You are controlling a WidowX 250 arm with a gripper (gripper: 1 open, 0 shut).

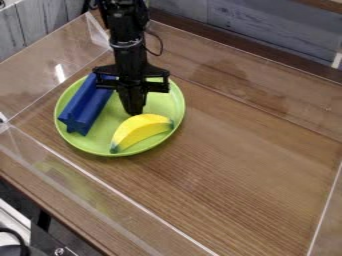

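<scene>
A green round plate (104, 142) on the wooden table holds a long blue block (86, 104) along its left side and a yellow banana (142, 131) at the front right. The black gripper (132, 100) hangs down over the back of the plate, between and just behind the block and the banana. It appears shut, with nothing visible between its fingers, though its tips are small and dark in this view.
The wooden table (247, 170) is bare to the right of the plate. A grey wall (267, 40) runs along the back, and the table's edge lies at the lower left.
</scene>
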